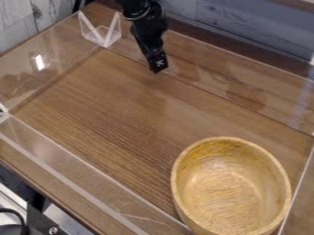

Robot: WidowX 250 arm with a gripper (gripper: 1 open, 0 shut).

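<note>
The black robot arm reaches down from the top middle of the camera view to its gripper (157, 62), which hangs low over the back middle of the wooden surface. It is too small and dark to tell whether it is open, shut or holding anything. A large yellow bowl (230, 188) lies at the front right, well away from the gripper.
A clear plastic piece (101, 29) stands at the back left, beside the arm. Walls border the back. The middle and left of the wooden surface (110, 128) are bare, with clear edging along the left.
</note>
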